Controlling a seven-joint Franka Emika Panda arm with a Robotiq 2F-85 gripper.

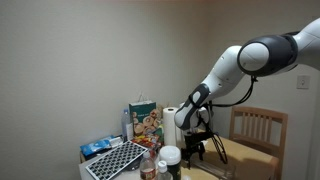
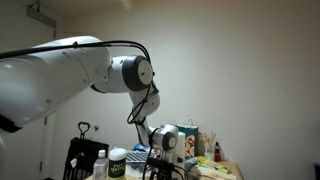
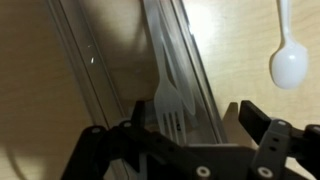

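In the wrist view a light-coloured fork lies in a narrow tray with shiny walls, tines toward my gripper. A second slim handle lies alongside the fork; what it ends in is unclear. Outside the tray, to the right, a white spoon rests on the wooden table. My gripper is open, its dark fingers spread to either side of the fork's head, and no grip on anything shows. From outside, the gripper appears low over the table, its fingertips hard to make out.
Left of the arm stand a black-and-white tub, a bottle and a paper towel roll. Farther left is a dark gridded rack, with a colourful bag behind. A wooden chair stands to the right.
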